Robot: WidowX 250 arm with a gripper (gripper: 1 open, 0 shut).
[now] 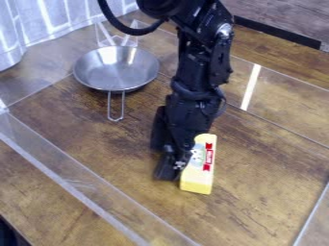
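My black gripper (180,156) reaches down to the wooden table, open, at the left side of a yellow box (198,180) with a red label and a white printed patch. The gripper's dark fingers partly cover the box's left edge; whether they touch it I cannot tell.
A steel pan (113,67) with its handle toward the front stands at the back left, near a white object (118,35) and a pale curtain. Bare wooden table (264,154) lies to the right and front left. Clear strips cross the table's sides.
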